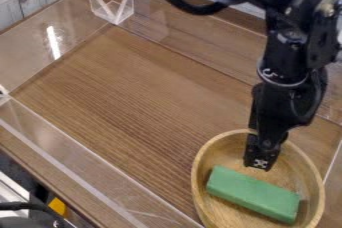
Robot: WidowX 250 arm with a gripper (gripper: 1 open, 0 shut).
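My black gripper point(262, 154) hangs at the right over the back part of a light wooden bowl point(206, 172), its fingertips near or just inside the rim and apart, open, with nothing visible between them. A green rectangular block point(253, 194) lies in the bowl, in front of the fingertips and clear of them.
The wooden table point(120, 92) is mostly clear to the left and behind. Transparent side walls edge it, with a small clear V-shaped piece point(112, 7) at the back left. A yellow object point(56, 207) and cables sit beyond the lower-left edge.
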